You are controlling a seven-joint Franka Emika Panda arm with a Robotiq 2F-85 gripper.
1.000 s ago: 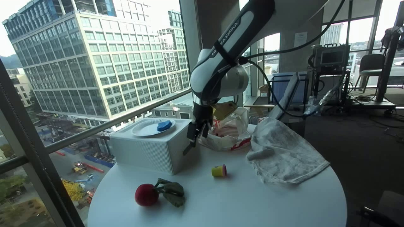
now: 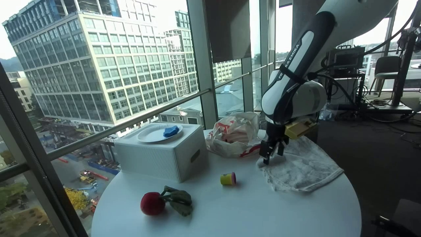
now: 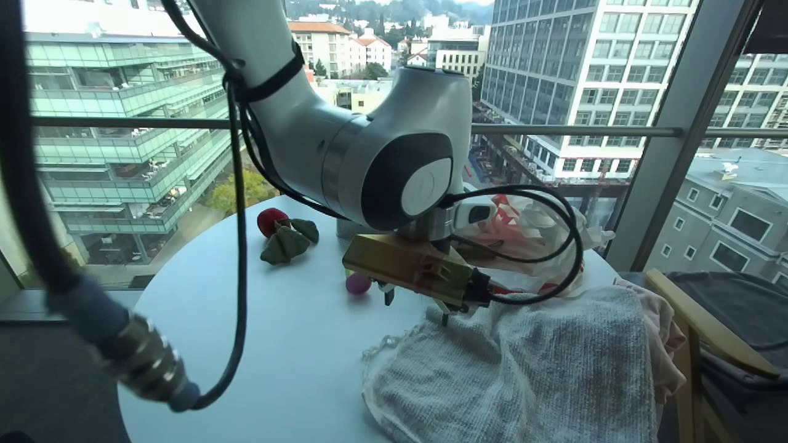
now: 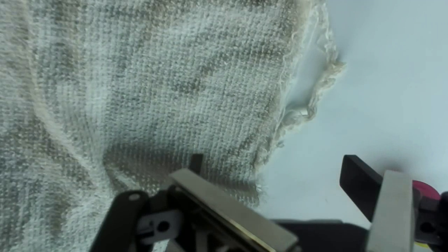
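Observation:
Over the far-left corner of the grey cloth (image 2: 302,168), my gripper (image 2: 274,156) points down with its fingers apart and nothing between them. In the wrist view one of its fingers (image 4: 233,210) lies over the cloth (image 4: 189,84) and the other over bare table; whether the lower tip touches the fabric I cannot tell. A small yellow tub (image 2: 227,179) with a pink lid lies on its side in mid-table. The lid (image 4: 426,189) shows partly behind the right finger. A red plush beet (image 2: 153,203) with green leaves lies at the front left.
A white box (image 2: 152,158) at the back left bears a paper plate (image 2: 148,134) with a blue object (image 2: 170,131). A crumpled plastic bag (image 2: 236,136) sits behind the tub. The table's front (image 2: 256,217) right is clear.
The arm has swung right in exterior view 1, from beside the white box to the cloth. The tub, beet, plate and box have stayed put.

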